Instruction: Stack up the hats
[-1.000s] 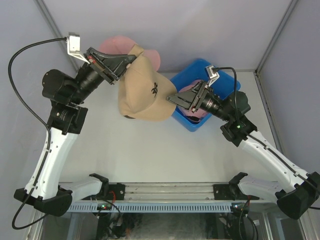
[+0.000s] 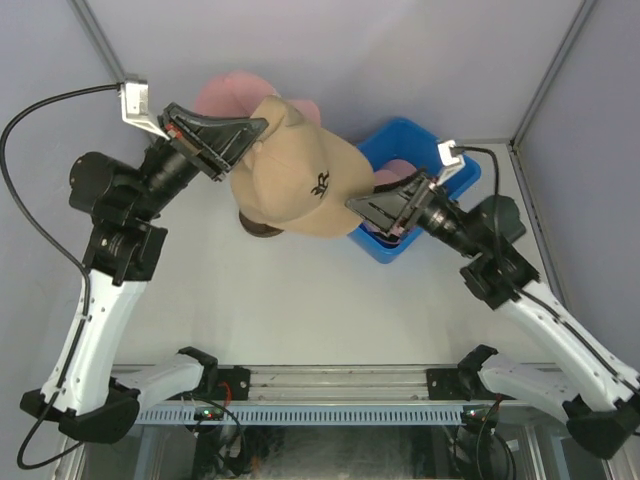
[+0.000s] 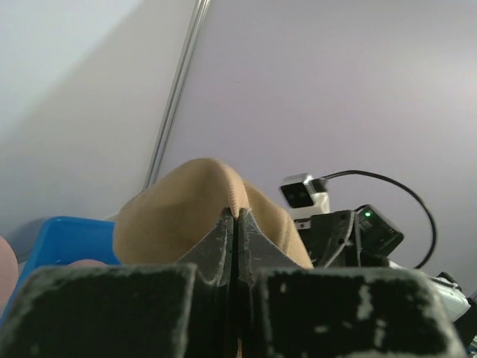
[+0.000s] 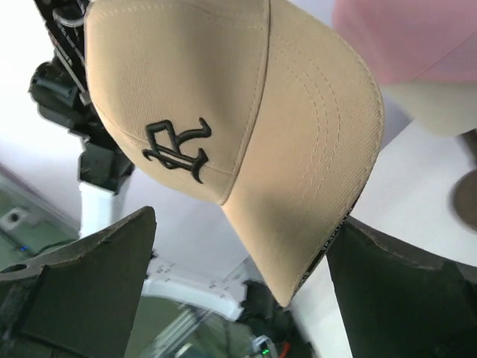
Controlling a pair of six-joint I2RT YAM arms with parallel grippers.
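A tan cap with a black embroidered emblem hangs raised, my left gripper shut on a thin edge of it, as the left wrist view also shows. My right gripper is beside the cap's right side; in the right wrist view it stands open, with part of the cap between or just beyond its fingers. A pink cap lies at the back, partly hidden behind the tan one.
A blue bin at the back right holds pink items. Something dark and round lies beneath the tan cap. The front table is clear; walls stand at back and sides.
My left gripper has moved slightly left and down in the top view, shifting the tan cap. The right gripper has moved right, and the cap's emblem now faces up more.
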